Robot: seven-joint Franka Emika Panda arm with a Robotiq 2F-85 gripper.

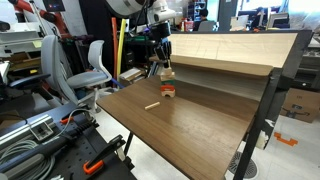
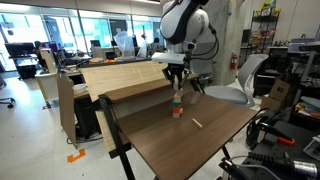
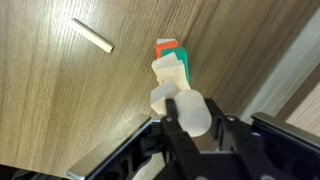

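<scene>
In the wrist view, a rounded white piece (image 3: pixel 193 114) sits between the fingers of my gripper, which is shut on it. Just beyond it are pale blocks (image 3: pixel 170 71), with green and red parts showing underneath. The exterior views show these as a small upright stack: a red-and-pale base (image 1: pixel 168 92), a green layer (image 1: pixel 168 85) and pale pieces on top (image 1: pixel 167 74). My gripper is directly at the stack's top; whether the held piece touches the block below cannot be told.
A thin pale stick (image 1: pixel 152 106) lies on the brown table (image 1: pixel 185 128) in front of the stack. A raised wooden shelf or panel (image 1: pixel 230 52) runs along the table's far side. Much of the tabletop nearer the front is clear.
</scene>
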